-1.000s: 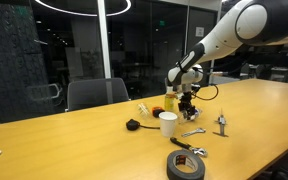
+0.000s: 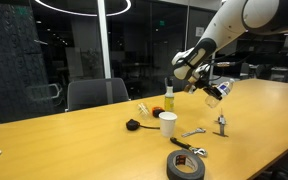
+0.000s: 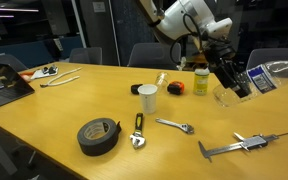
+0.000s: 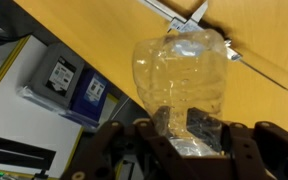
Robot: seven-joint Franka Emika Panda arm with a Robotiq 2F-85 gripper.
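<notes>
A clear plastic bottle (image 3: 259,82) with a pale label is held tilted, well over on its side, above the right part of the table. My gripper (image 3: 236,82) is shut on it. In exterior view 1 the bottle (image 2: 220,91) hangs to the right of my gripper (image 2: 205,85). From the wrist, the bottle's clear base (image 4: 179,72) points away from me, and my gripper grips its body. Nothing is inside.
A caliper (image 3: 249,145) lies below the bottle. Nearby are an adjustable wrench (image 3: 138,132), a spanner (image 3: 174,125), black tape (image 3: 99,136), a white cup (image 3: 148,98) and a yellow container (image 3: 201,82). The table's left side in exterior view 1 is mostly clear.
My gripper has moved right and upward in exterior view 1, carrying the bottle away from beside the yellow container. The bottle now appears more tilted. Objects on the table stay put.
</notes>
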